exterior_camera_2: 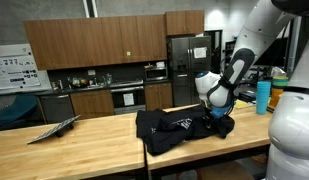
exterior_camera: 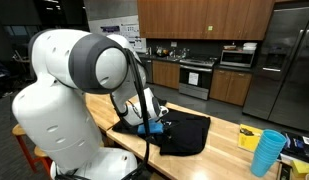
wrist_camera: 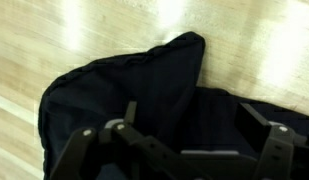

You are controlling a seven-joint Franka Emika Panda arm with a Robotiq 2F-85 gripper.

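Observation:
A black cloth [exterior_camera: 192, 132] lies spread and rumpled on the light wooden table, partly under the arm. My gripper points down over it, open, with nothing held between the fingertips. In the wrist view the cloth [wrist_camera: 159, 85] has a folded corner reaching up between the fingers, with bare wood beyond. Exterior view 2 shows the cloth [exterior_camera_2: 172, 128] bunched in folds, and my gripper [exterior_camera_2: 211, 108] at its right part. Whether the fingers touch the fabric, I cannot tell.
Blue cups [exterior_camera: 267, 153] stand at the table's right, near a yellow item [exterior_camera: 250, 137]. A dark flat object [exterior_camera_2: 64, 116] lies at the far left of the table in exterior view 2. Bare wood [exterior_camera_2: 69, 150] stretches across the table's left half.

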